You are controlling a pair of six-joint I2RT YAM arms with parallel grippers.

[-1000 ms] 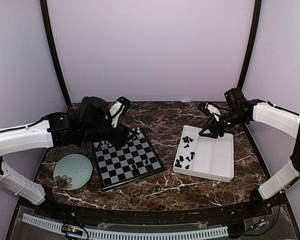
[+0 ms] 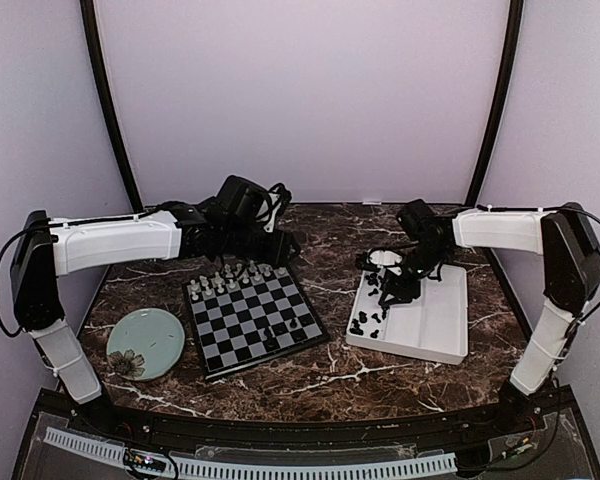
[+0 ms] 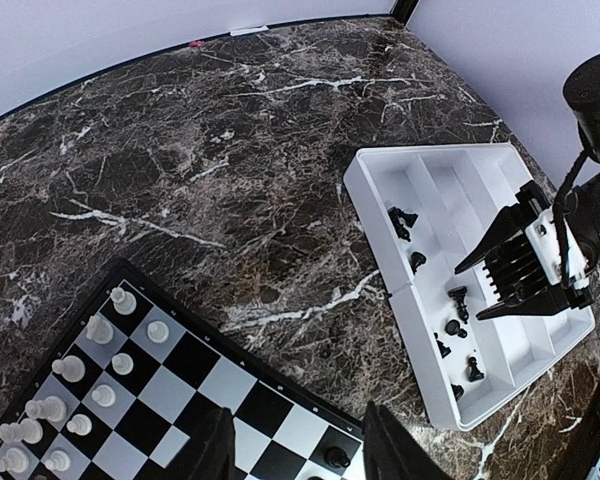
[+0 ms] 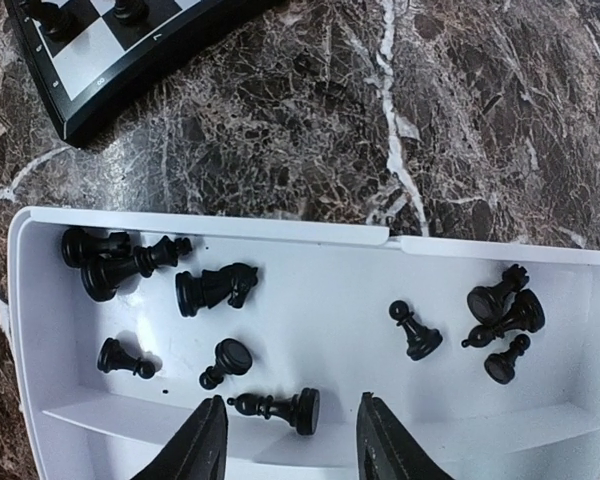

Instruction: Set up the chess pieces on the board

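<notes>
White pieces (image 3: pixel 99 329) stand in rows along the far side of the chessboard (image 2: pixel 242 322). A few black pieces (image 2: pixel 294 323) stand near its front right. More black pieces lie loose in the white tray (image 2: pixel 407 354), among them a larger one (image 4: pixel 280 408) on its side and a pawn (image 4: pixel 415 331). My right gripper is open over the tray, the larger piece just ahead of its fingertips and nothing held. Above the board's far right edge is my left gripper, its fingers apart and the gap between them empty.
A pale green plate (image 2: pixel 146 344) with a flower pattern lies left of the board. Low walls divide the tray, and its right-hand compartments are empty. Bare marbled tabletop (image 2: pixel 325 245) separates board and tray.
The right arm has come left and forward over the tray's pieces. My left arm has shifted right across the board's far side, uncovering more white pieces.
</notes>
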